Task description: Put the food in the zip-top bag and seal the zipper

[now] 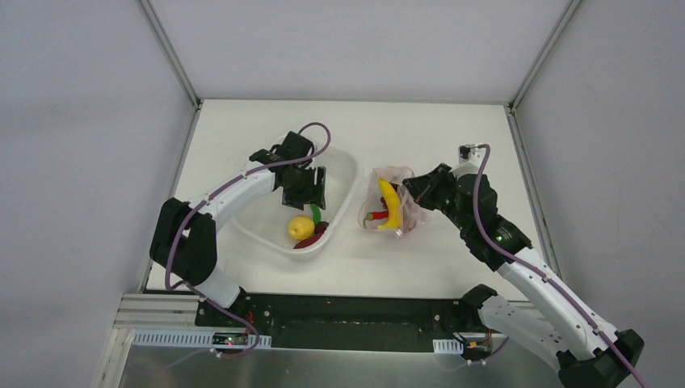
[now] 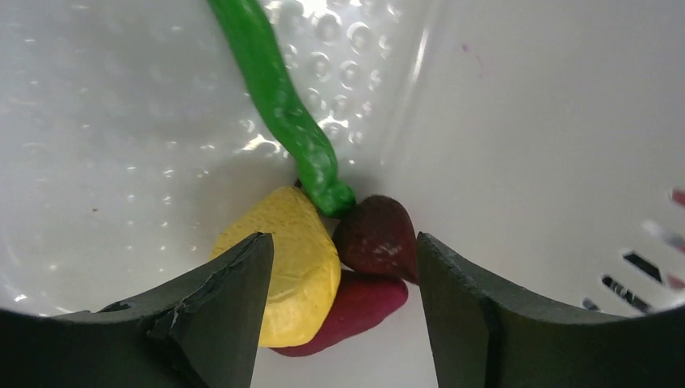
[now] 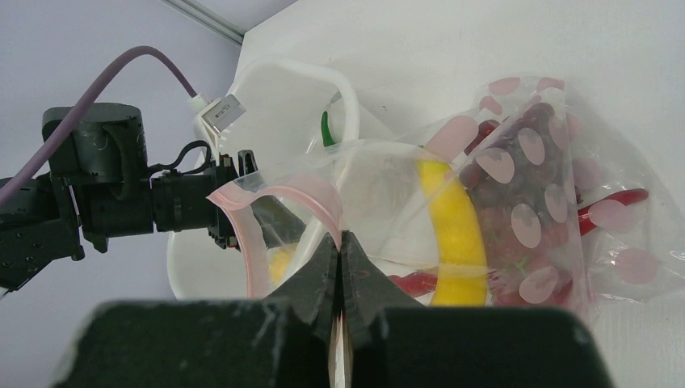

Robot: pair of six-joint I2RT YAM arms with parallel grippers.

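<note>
A transparent zip bag with pink spots (image 3: 527, 225) stands partly filled on the table. Inside it are a yellow banana (image 1: 389, 204), a red chili (image 1: 376, 216) and dark red grapes (image 3: 533, 162). My right gripper is shut on the bag's pink rim (image 3: 303, 192), and the mouth gapes toward the left. Over the white tub (image 1: 352, 182), my left gripper is open with nothing held. Below its fingers lie a yellow lemon-like fruit (image 2: 303, 263), a green chili (image 2: 279, 109), a dark red round piece (image 2: 376, 234) and a long purple-red piece (image 2: 351, 315).
The tub's raised wall (image 3: 349, 105) stands between its food and the bag. Bare white table (image 1: 420, 129) lies behind and in front of the bag. Grey walls (image 1: 614, 162) flank the table.
</note>
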